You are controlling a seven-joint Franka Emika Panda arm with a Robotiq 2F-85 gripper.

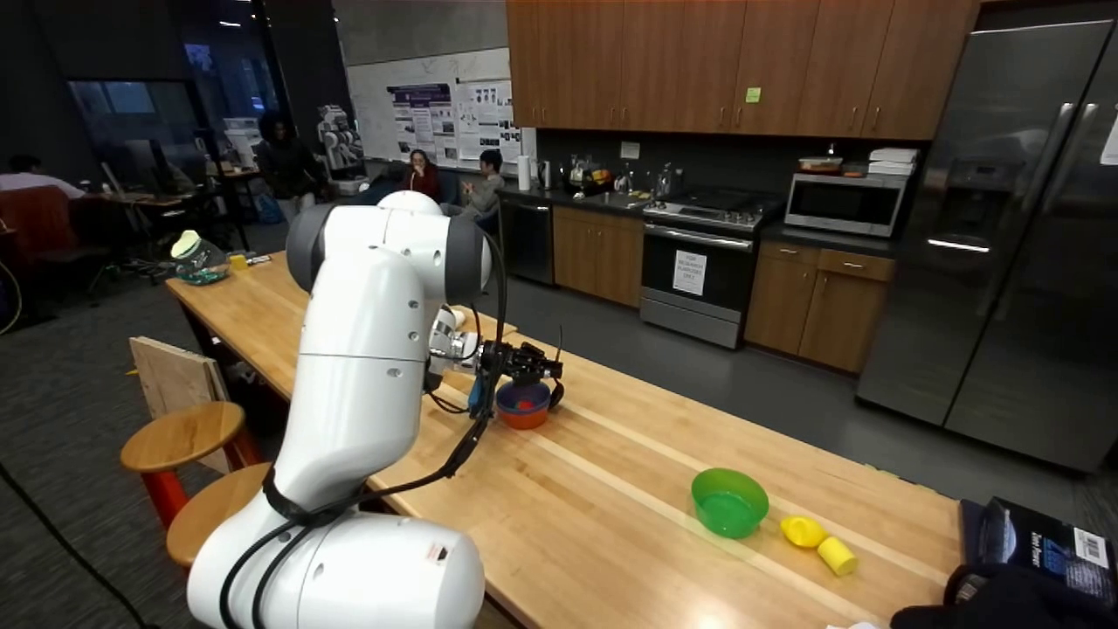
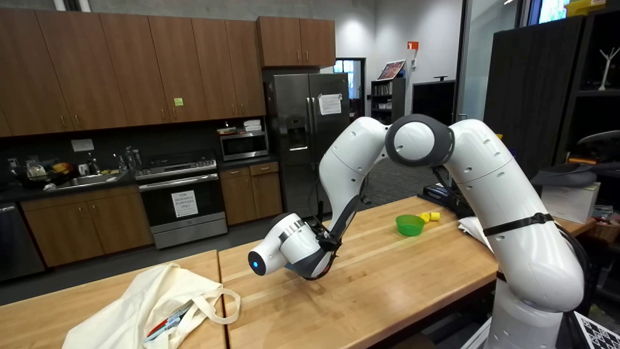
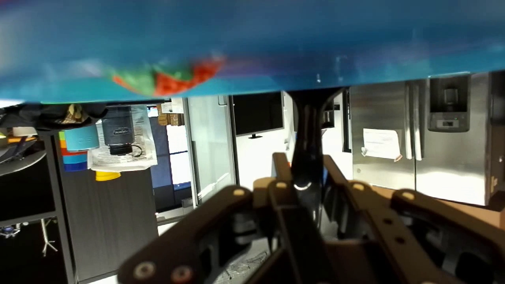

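My gripper is shut on a black, spoon-like utensil, whose wider end points away from the fingers. In exterior view 1, the utensil's dark end hangs beside the right rim of a blue bowl. This bowl sits in or on an orange-red bowl, with a small red item inside. Blurred blue fills the top of the wrist view, with a red and green patch in it. Whether the utensil touches the bowl I cannot tell. In exterior view 2 the arm hides the stacked bowls.
A green bowl stands farther along the table, near a yellow lemon-like item and a yellow cylinder. A cream cloth bag lies at the other end. Bare tabletop separates the stacked bowls from the green one.
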